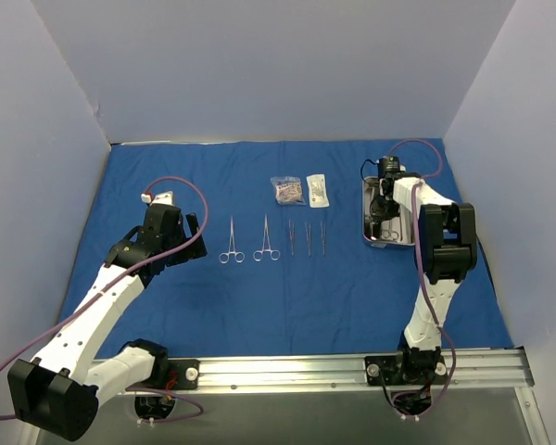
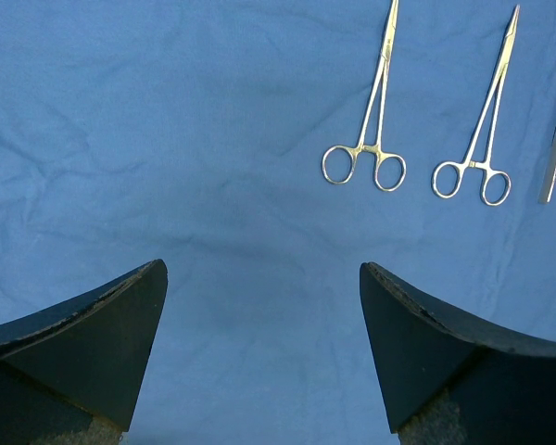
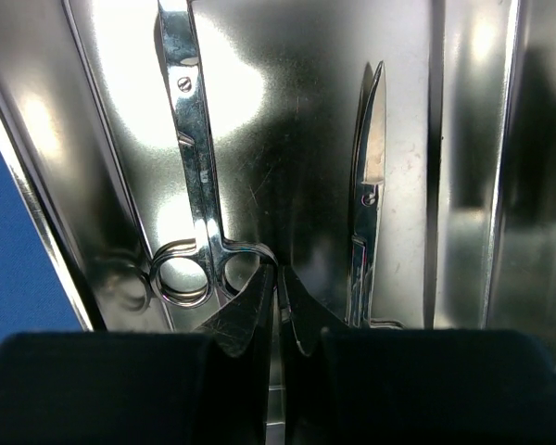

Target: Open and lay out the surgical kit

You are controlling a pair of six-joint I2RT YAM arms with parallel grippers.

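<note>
In the right wrist view, two pairs of scissors lie in the metal tray [image 3: 296,139]: a larger pair [image 3: 196,158] on the left and a slimmer pair [image 3: 371,199] on the right. My right gripper is shut, its tips at the right edge of the larger scissors' right finger ring; nothing clearly shows between them. The slimmer pair's handles are mostly hidden behind the gripper. My left gripper stands open and empty over bare cloth. Two ring-handled clamps [image 1: 232,243] [image 1: 266,241] and several slim tweezers [image 1: 308,238] lie in a row on the cloth.
Behind the row lie a clear bag [image 1: 287,191] and a white packet [image 1: 318,191]. The tray's raised walls surround my right gripper, with a ridge in the tray's floor to its right. Blue cloth [image 1: 296,306] is clear in front of the row.
</note>
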